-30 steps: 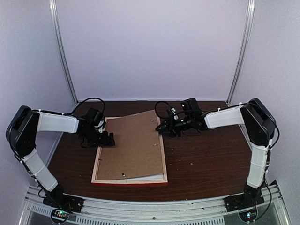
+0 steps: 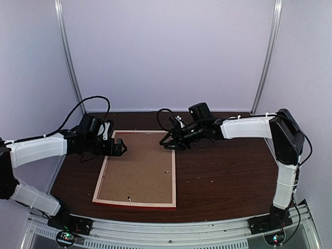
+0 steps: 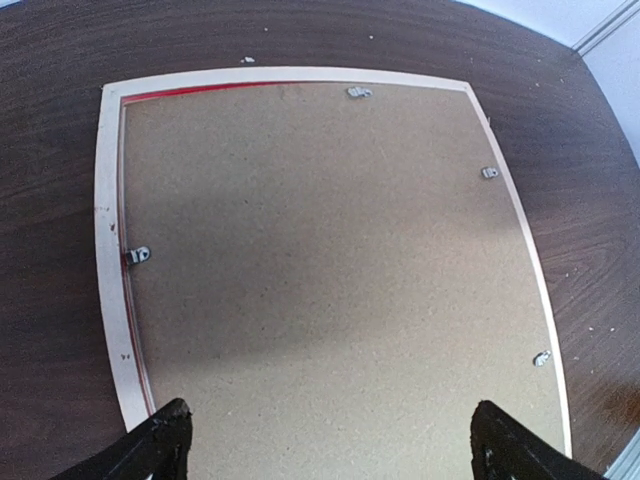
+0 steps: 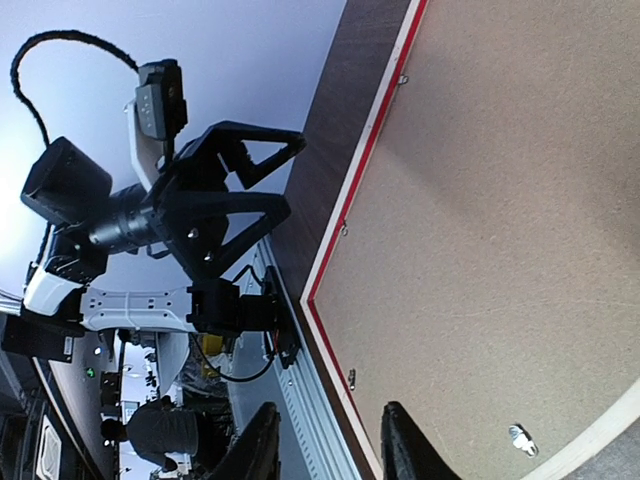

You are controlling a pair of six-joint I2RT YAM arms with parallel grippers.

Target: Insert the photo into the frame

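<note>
The pale-rimmed frame [image 2: 136, 203] lies back-up on the table, its inner edge showing red. Within its rim rests the brown backing board [image 2: 139, 171], lined up with the sides; a thin red strip shows along its edge in the left wrist view. No photo is visible. My left gripper [image 2: 122, 149] hovers over the board's left side, its fingers [image 3: 172, 440] spread wide with only board beneath. Over the upper right corner is my right gripper [image 2: 165, 144]; its fingers [image 4: 402, 440] stand apart with nothing visibly held between them.
Small metal clips [image 3: 138, 255] sit around the board's edge. Bare dark table [image 2: 223, 181] is free to the right of the frame. The metal rail [image 2: 171, 233] runs along the front edge.
The board, earlier tilted with a white strip showing below it, now lies straight in the rim. The frame has shifted left. My right gripper moved left; my left arm swung left and forward.
</note>
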